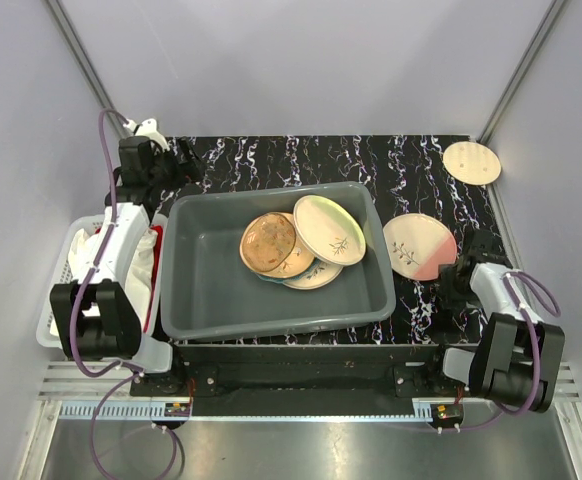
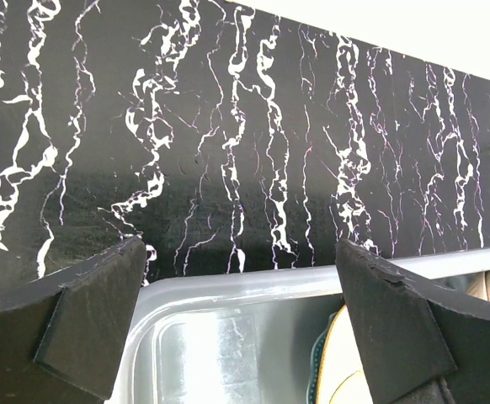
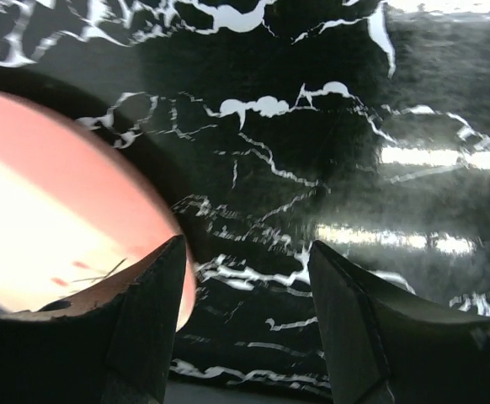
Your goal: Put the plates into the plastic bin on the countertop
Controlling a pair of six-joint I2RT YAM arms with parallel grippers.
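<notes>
A grey plastic bin (image 1: 211, 300) in the top view holds several overlapping plates (image 1: 326, 225). On the counter right of it lies a cream-and-pink plate (image 1: 411, 245); another cream plate (image 1: 471, 163) is at the back right. My right gripper (image 1: 455, 280) is low beside the pink plate's right edge; in the right wrist view the plate's rim (image 3: 135, 202) is by the left finger, and the gripper stands open. My left gripper (image 1: 185, 160) is open above the counter at the bin's back-left corner, nothing between its fingers.
A white basket (image 1: 57, 300) with white cloths and something red stands left of the bin. The marble counter behind the bin is clear, with a back wall beyond. Side walls are close to both arms.
</notes>
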